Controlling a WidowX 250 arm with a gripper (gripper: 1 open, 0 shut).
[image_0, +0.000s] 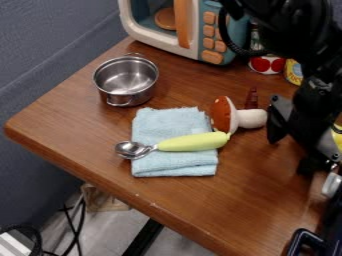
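Observation:
My black gripper (287, 120) hangs at the right side of the table, just right of a toy mushroom (230, 115) with an orange cap and pale stem; whether its fingers are open or shut is unclear. A spoon with a yellow handle (194, 141) lies across a folded light blue cloth (154, 170). A small steel pot (126, 82) stands at the back left.
A toy microwave (179, 30) stands at the back, with a red patterned item (266, 65) and a yellow one behind my arm. The wooden table (74, 130) is clear at the left and front; its front edge drops to the floor.

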